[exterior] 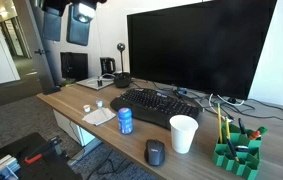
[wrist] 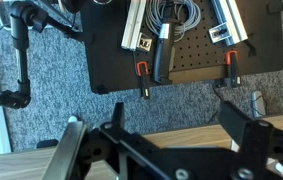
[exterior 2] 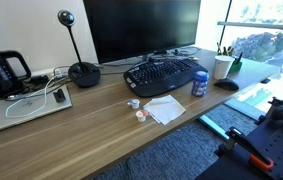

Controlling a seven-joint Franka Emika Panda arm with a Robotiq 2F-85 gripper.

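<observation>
My gripper shows in the wrist view as two black fingers spread wide apart, with nothing between them. Below it lie grey carpet and a black board; the desk's objects are outside that view. On the wooden desk (exterior: 201, 166) stand a blue can (exterior: 125, 121), a white cup (exterior: 182, 134) and a green holder (exterior: 237, 159) with pens and scissors. A black mouse (exterior: 155, 152) rests in front of the cup. Farther left, a white napkin (exterior 2: 165, 109) lies flat, with small white containers (exterior 2: 141, 115) beside it. Part of my arm (exterior: 67, 22) hangs high at the upper left.
Behind the can sits a black keyboard (exterior: 156, 106), below a large monitor (exterior: 201, 50). A webcam on a stand (exterior 2: 80, 60) and a kettle (exterior 2: 6, 72) occupy the back left. Clamps (wrist: 145, 78) and coiled cable (wrist: 176, 14) lie on the black board. The desk's left front is bare.
</observation>
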